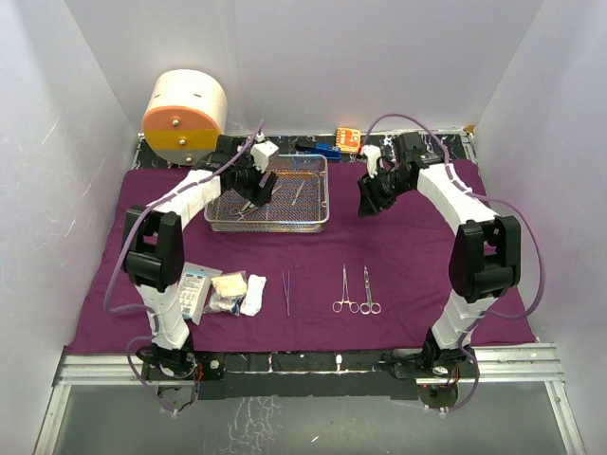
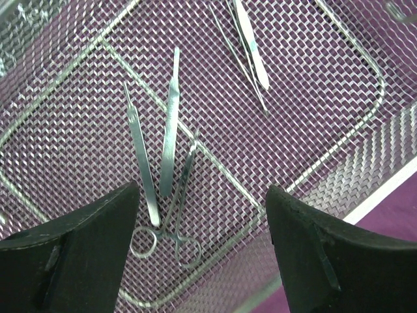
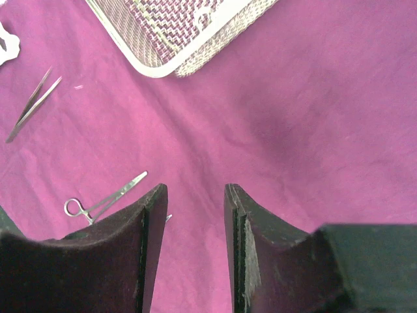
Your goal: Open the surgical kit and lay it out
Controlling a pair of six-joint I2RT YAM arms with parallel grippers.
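The wire mesh tray point(image 1: 313, 226) stands at the back left of the purple cloth. Inside it, the left wrist view shows two slim handles point(image 2: 169, 137), a scissor-like tool point(image 2: 182, 195) with ring grips, and tweezers point(image 2: 241, 55) beside a pale handle. My left gripper hangs open above these, nothing between its fingers. To the right of the tray, my right gripper is open and empty over bare cloth. At the front lie tweezers point(image 1: 286, 294), a clamp point(image 1: 345, 294) and scissors point(image 1: 368, 294), the latter two side by side with rings toward the front edge.
Several packets lie front left: a flat printed pack point(image 1: 193, 290), a clear bag point(image 1: 224, 301) and a white piece point(image 1: 253, 295). A cylindrical container point(image 1: 185, 109) and an orange box point(image 1: 348, 139) stand at the back. The cloth's right side is mostly clear.
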